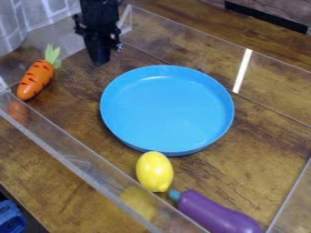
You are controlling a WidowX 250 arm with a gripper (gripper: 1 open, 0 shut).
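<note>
My dark gripper (100, 53) hangs at the top left over the wooden surface, shut, with nothing visible between its fingers. Just below and left of it lies an orange toy carrot (35, 80) with a green top. A large blue plate (166, 107) sits in the middle. A yellow lemon (155, 171) and a purple toy eggplant (216, 212) lie in front of the plate.
Clear plastic walls edge the workspace, one running diagonally along the lower left. A blue object (9, 218) sits outside it at the bottom left. The wood right of and behind the plate is clear.
</note>
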